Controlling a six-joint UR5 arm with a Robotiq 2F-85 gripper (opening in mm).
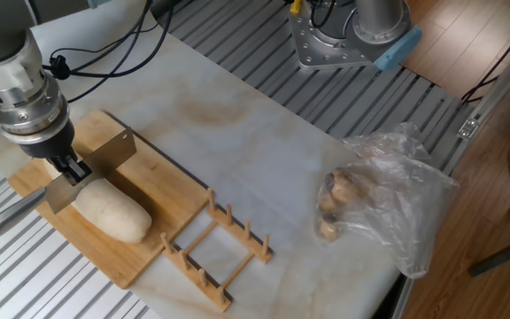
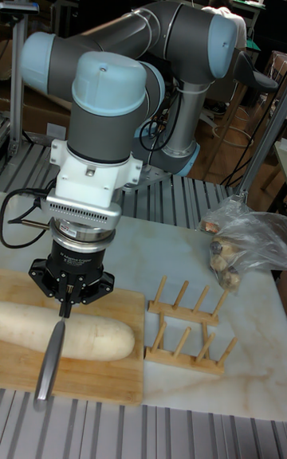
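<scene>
My gripper (image 1: 76,172) points down, shut on a cleaver (image 1: 112,156) that it grips at the blade. The blade stands on edge across a pale, thick radish (image 1: 115,213), and its metal handle (image 2: 51,366) sticks out toward the near side. Whether the edge touches the radish or is inside it cannot be made out. Under them lies a wooden cutting board (image 1: 168,182), with the radish lengthwise on it. The radish's rounded end (image 2: 115,340) extends right of the gripper (image 2: 65,310).
Beside the board stands a wooden peg rack (image 1: 204,237), empty. A clear plastic bag (image 1: 397,199) with several brownish items lies at the table's right edge. Dark cables (image 1: 118,71) hang near the arm. The marble-patterned tabletop (image 1: 255,168) between the rack and the bag is clear.
</scene>
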